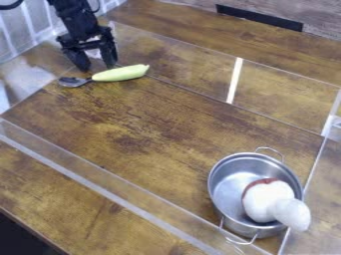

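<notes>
The black gripper hangs at the upper left, low over the table, just above a pale yellow-green corn cob and a dark spoon-like object. Its fingers look apart, but whether anything is between them is too small to tell; it does not appear to hold the cob.
A steel pot with a white, mushroom-like item in it stands at the lower right. The wooden table is clear in the middle. Translucent strips run along its sides, and a white tape line lies at the upper right.
</notes>
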